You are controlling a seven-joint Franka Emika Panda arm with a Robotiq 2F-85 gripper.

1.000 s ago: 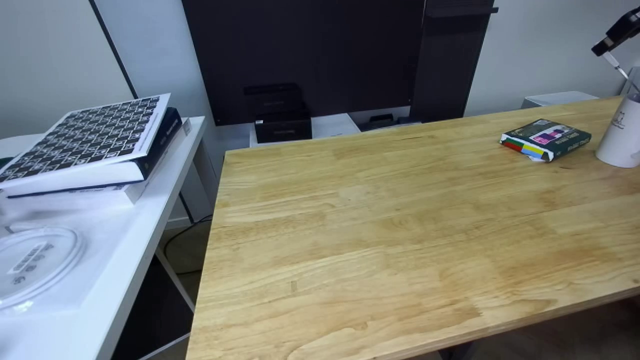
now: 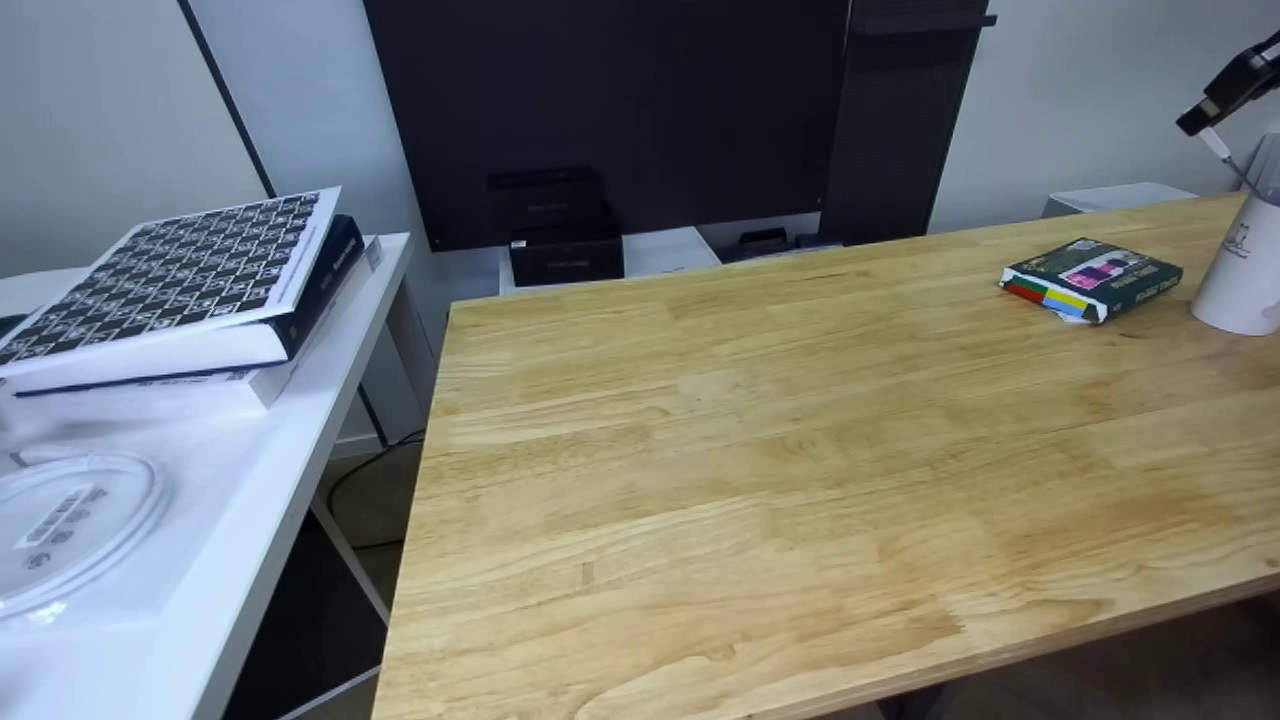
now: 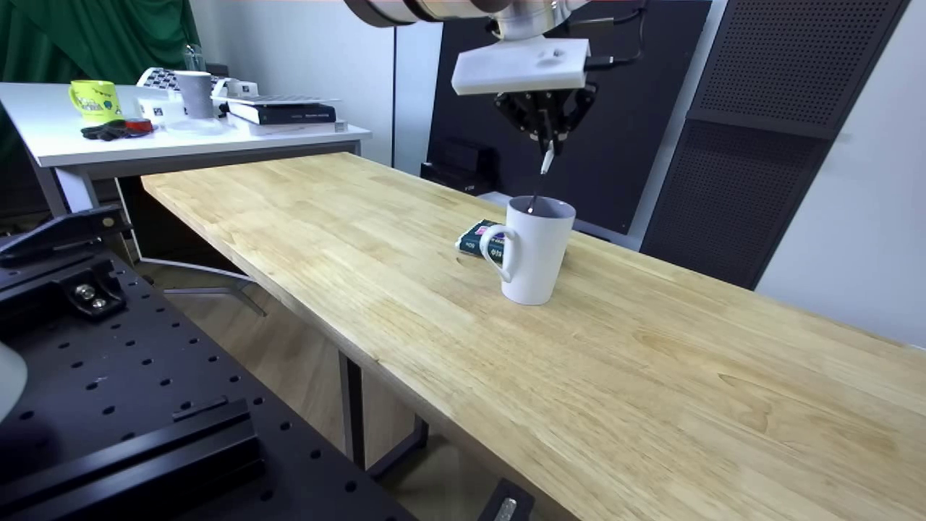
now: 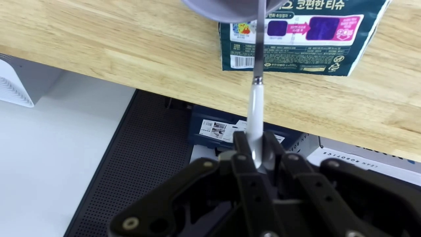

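In exterior view 2 a tall white mug [image 3: 538, 260] stands upright on the wooden table, its handle facing left. My gripper [image 3: 548, 143] is above it, shut on the white handle of a slim metal utensil [image 3: 548, 161]. The utensil slants down, with its lower end inside the mug's mouth; the tip is hidden there. In the wrist view the white handle [image 4: 255, 114] sits between my black fingers, and the metal shaft runs up past the mug's rim [image 4: 221, 15]. Exterior view 1 shows the mug [image 2: 1248, 270] cut off at the right edge.
A dark green tissue pack [image 2: 1092, 278] lies flat on the table close to the mug. Most of the wooden table [image 2: 744, 480] is bare. On a white side table are books [image 2: 180, 282], and a yellow mug [image 3: 95, 100] appears in exterior view 2.
My gripper has shifted slightly left and down in exterior view 1, and the utensil has dipped lower toward the mug with it. The mug and tissue pack have stayed put.
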